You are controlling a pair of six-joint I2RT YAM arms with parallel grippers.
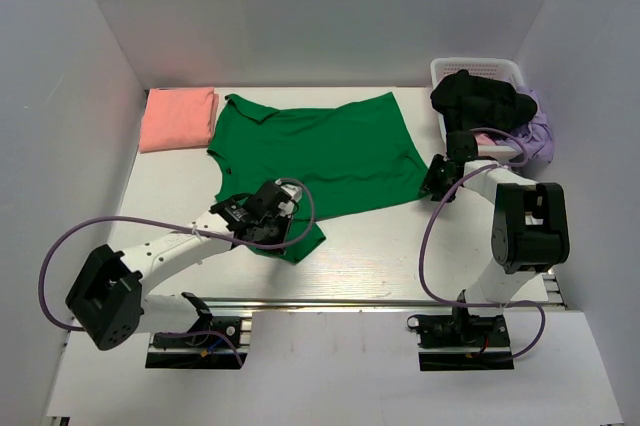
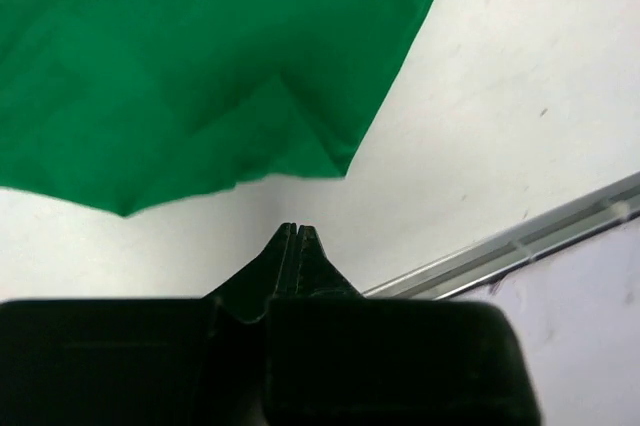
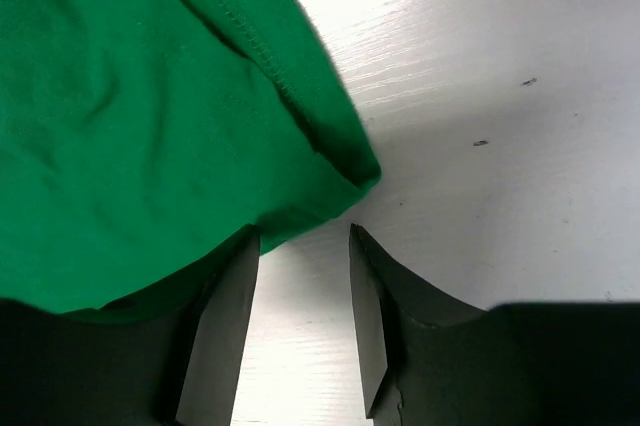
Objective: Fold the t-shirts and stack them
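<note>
A green t-shirt [image 1: 320, 156] lies spread over the middle of the table, one part [image 1: 305, 244] reaching toward the front. In the left wrist view my left gripper is shut, its tips together and empty. Bare table shows between those tips and the shirt's edge [image 2: 290, 151], which has a small folded flap. My right gripper is at the shirt's right corner [image 3: 335, 186], its fingers apart. The cloth's edge reaches into the space in front of them; no grip on it shows. A folded salmon t-shirt [image 1: 178, 119] rests at the back left.
A white basket [image 1: 478, 68] stands at the back right, holding black cloth [image 1: 480, 103]; purple cloth [image 1: 540, 134] hangs over its side. A metal rail [image 1: 350, 303] runs along the front edge. The table is clear between the arms at the front.
</note>
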